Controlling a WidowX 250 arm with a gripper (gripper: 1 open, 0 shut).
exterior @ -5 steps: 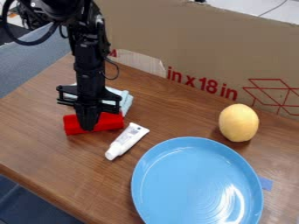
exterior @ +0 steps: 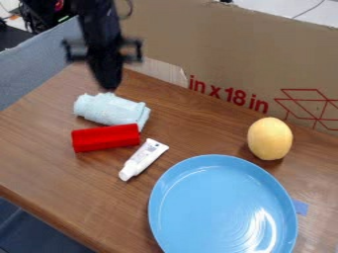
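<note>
The dark gripper (exterior: 106, 74) is blurred in the upper left, raised above a light blue folded cloth (exterior: 110, 109). It looks shut, with nothing visible in it. A red block (exterior: 105, 137) lies in front of the cloth. A white tube (exterior: 142, 159) lies diagonally to its right.
A blue plate (exterior: 222, 203) fills the lower right of the wooden table. A yellow potato-like object (exterior: 270, 139) stands at the right. A cardboard wall (exterior: 231, 54) runs along the back.
The gripper has risen up and away from the red block, which stays lying on the table. The cloth is now more fully visible.
</note>
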